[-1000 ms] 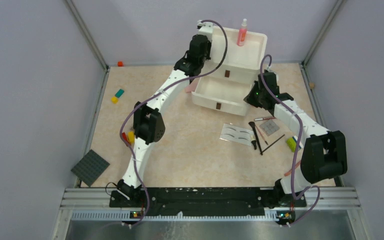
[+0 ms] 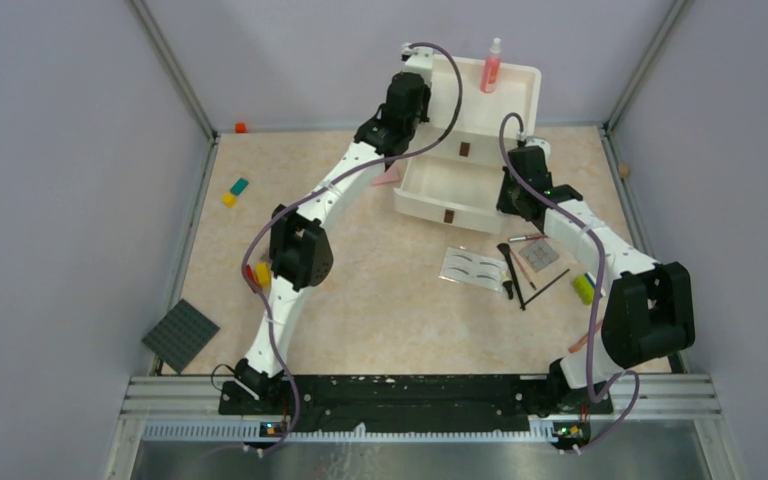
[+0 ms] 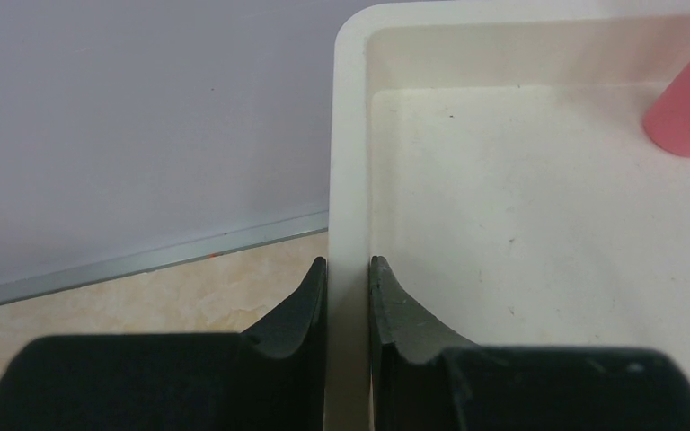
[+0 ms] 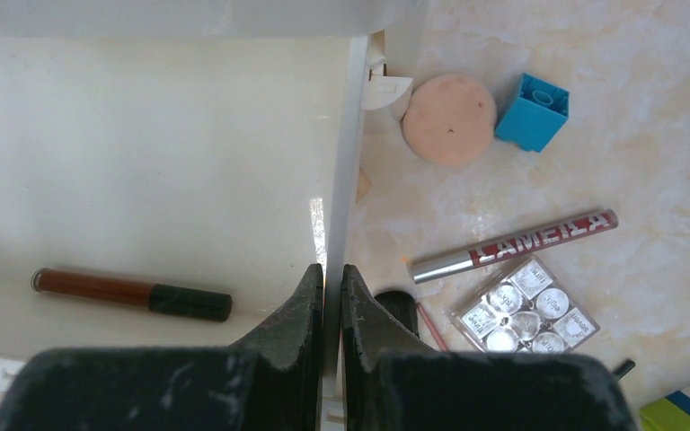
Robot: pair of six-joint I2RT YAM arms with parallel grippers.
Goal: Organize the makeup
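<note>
A white two-tier organizer stands at the back, its lower drawer (image 2: 448, 216) pulled out. My left gripper is shut on the rim of the upper tray (image 3: 530, 206), where a pink bottle (image 2: 490, 70) stands. My right gripper is shut on the side wall of the lower drawer, which holds a lip gloss tube (image 4: 99, 285). On the table to the right lie a lettered tube (image 4: 521, 242), a clear case (image 4: 528, 314), a round puff (image 4: 449, 117) and dark brushes (image 2: 511, 262). An eyelash sheet (image 2: 465, 268) lies in front of the organizer.
Coloured blocks (image 2: 238, 187) and a dark textured mat (image 2: 180, 333) are at the left. A blue block (image 4: 530, 117) and green item (image 2: 583, 290) are at the right. The middle front of the table is clear.
The organizer, with its bottle and lower drawer, has shifted slightly to the right, along with my left gripper on its rim. My right gripper has turned slightly and shifted.
</note>
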